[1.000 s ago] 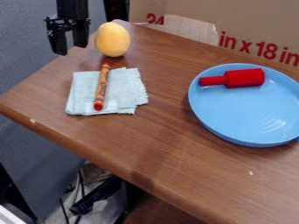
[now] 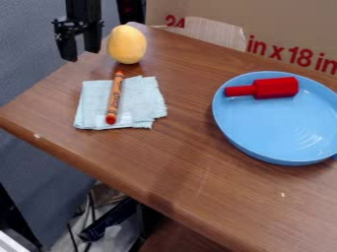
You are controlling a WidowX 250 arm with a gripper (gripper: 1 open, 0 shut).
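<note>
My gripper point(image 2: 78, 44) hangs at the top left, above the table's left edge and left of a yellow egg-shaped object point(image 2: 126, 44), apart from it; whether its fingers are open or shut is unclear. An orange crayon-like stick point(image 2: 114, 96) lies on a folded pale blue cloth point(image 2: 141, 104). A red object with a thin handle point(image 2: 275, 87), like a small rolling pin, rests on a blue plate point(image 2: 277, 133) at the right.
A cardboard box point(image 2: 277, 26) stands behind the wooden table point(image 2: 171, 192). The table's middle and front are clear; its left edge drops to a floor area with cables.
My gripper has shifted very slightly to the right, toward the yellow object. The things on the table have not moved.
</note>
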